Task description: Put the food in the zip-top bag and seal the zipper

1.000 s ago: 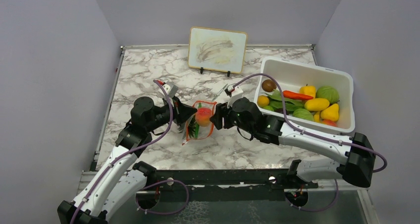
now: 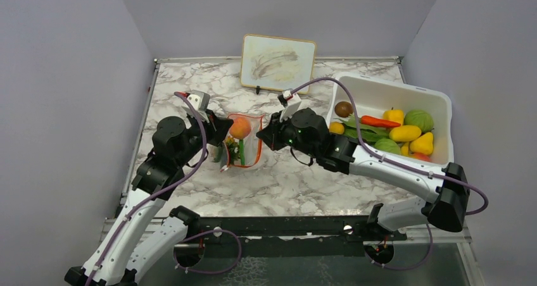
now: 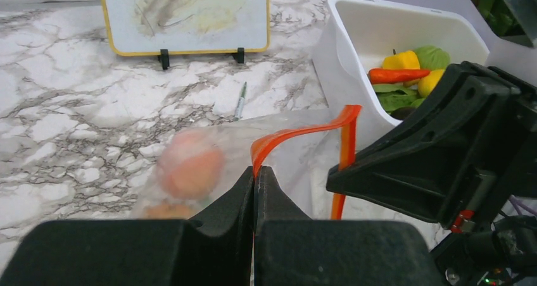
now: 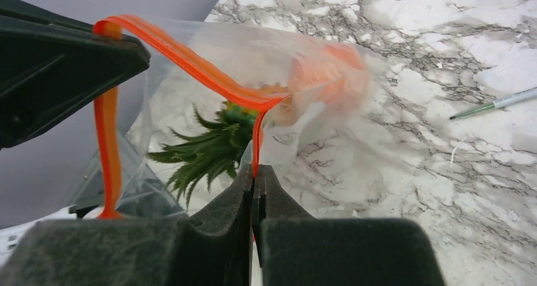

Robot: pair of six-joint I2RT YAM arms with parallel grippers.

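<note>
A clear zip top bag with an orange zipper strip [image 2: 256, 161] hangs between my two grippers, its mouth spread into a loop. Inside it are a peach-coloured fruit [image 2: 240, 127] and something with spiky green leaves [image 4: 218, 137]. My left gripper is shut on one side of the orange rim [image 3: 297, 132], which runs down between its fingertips. Across the opening, my right gripper is likewise shut on the rim's other side [image 4: 215, 77]. The peach-coloured fruit is blurred through the plastic in the left wrist view.
A white bin [image 2: 443, 131] of several fruits and vegetables stands at the right, partly under my right arm. A whiteboard [image 2: 277, 61] stands at the back, with a pen [image 3: 241, 100] lying before it. The marble tabletop [image 2: 291, 194] in front is clear.
Both grippers and the bag have moved left and slightly toward the back. My right gripper, seemingly part open a second ago, is now shut on the rim. The bag's mouth looks wider.
</note>
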